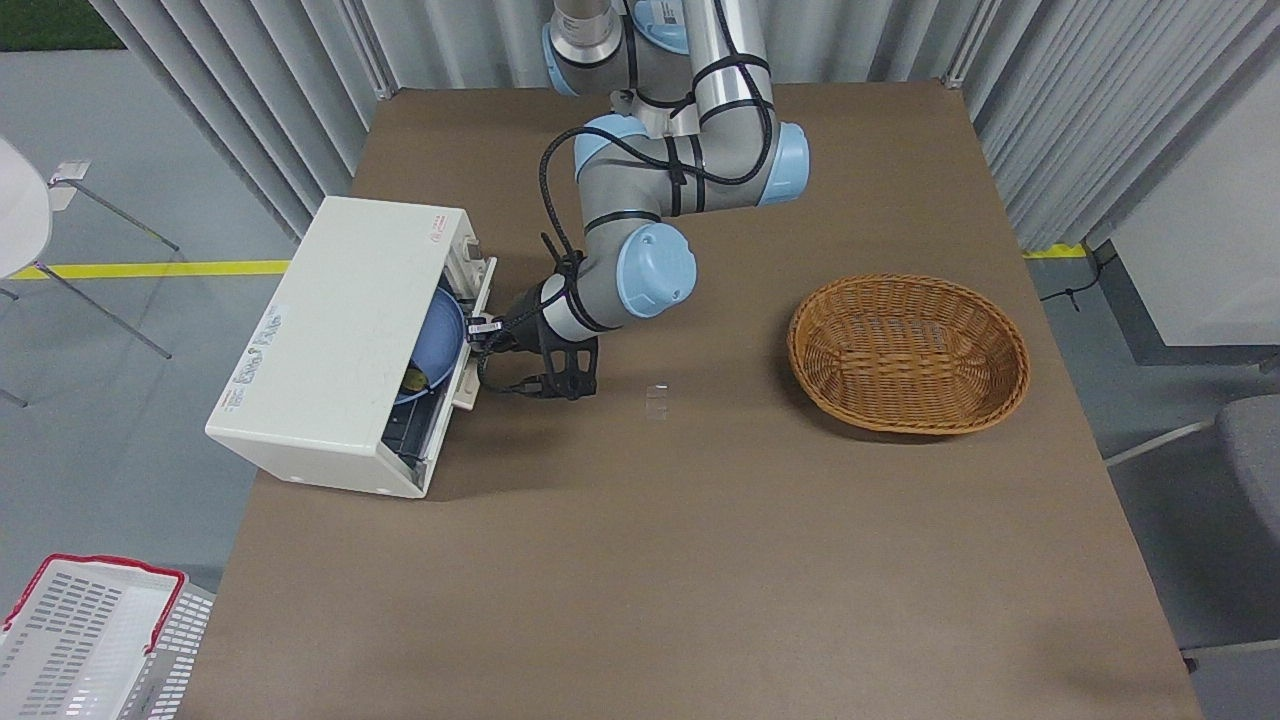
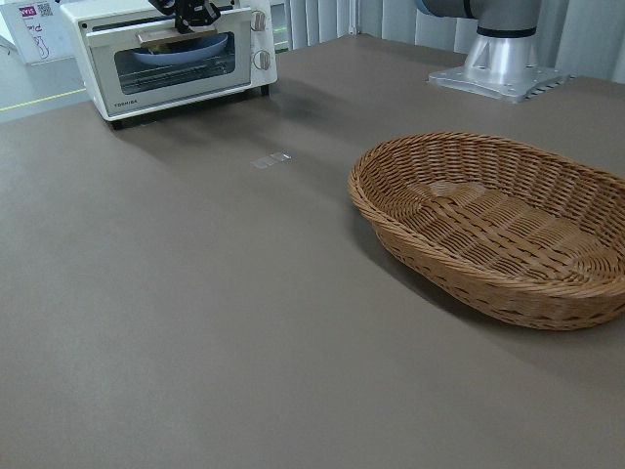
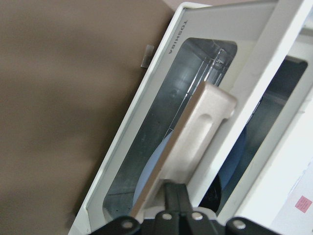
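Observation:
A white Toshiba toaster oven (image 1: 330,336) stands at the table's left, its glass door (image 2: 142,78) tilted partly open. A blue plate (image 1: 438,336) with something dark and yellowish lies inside. My black gripper is at the top of the door, against its pale handle (image 3: 195,137); whether its fingers are open or shut on the handle I cannot tell.
An oval wicker basket (image 1: 908,355) sits on the right of the table (image 1: 672,564). A small clear piece (image 1: 656,402) lies near the middle. The front of the table is bare.

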